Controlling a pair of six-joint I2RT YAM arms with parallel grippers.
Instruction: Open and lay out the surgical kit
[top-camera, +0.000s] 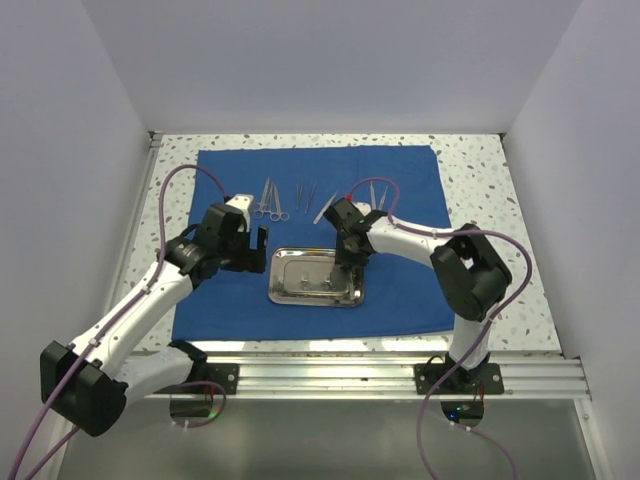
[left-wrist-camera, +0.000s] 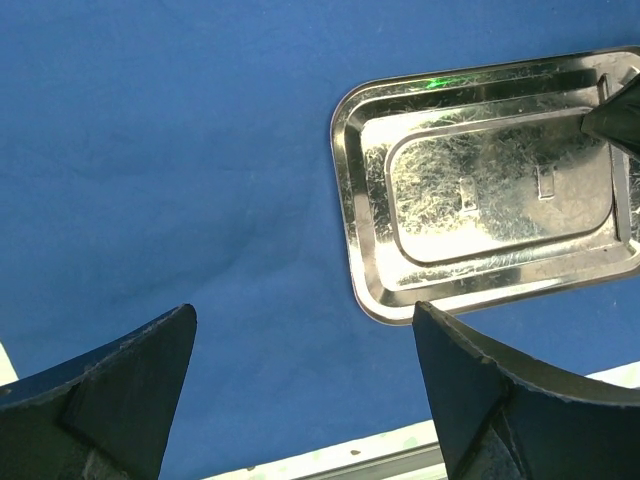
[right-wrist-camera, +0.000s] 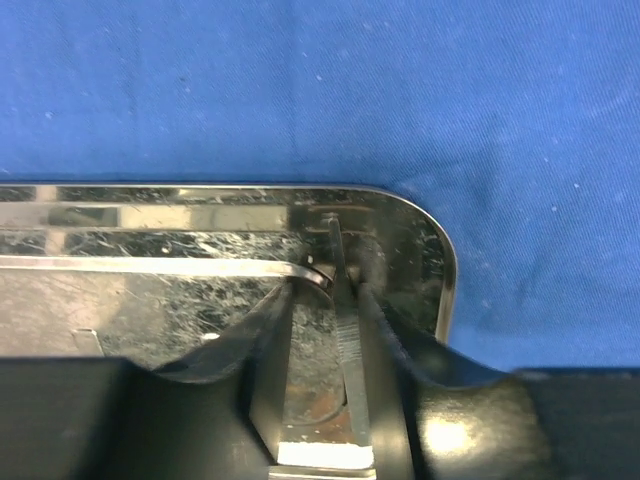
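The shallow metal tray (top-camera: 274, 280) lies on the blue cloth, its right end partly hidden by my right gripper (top-camera: 348, 265). Inside the tray's corner, the right wrist view shows a thin dark tool (right-wrist-camera: 349, 345) lying between the fingers of my right gripper. Those fingers are part open, with a gap left of the tool; the right fingertip is close against it. My left gripper stands open and empty over cloth, left of the tray (left-wrist-camera: 346, 190).
Behind the tray lie scissor-handled instruments (top-camera: 277, 204), tweezers (top-camera: 299, 196) and a slim knife-like tool (top-camera: 325, 207). Two pointed tools (top-camera: 382, 198) lie farther right, near the right arm. Blue cloth (top-camera: 400, 300) is bare at the front right.
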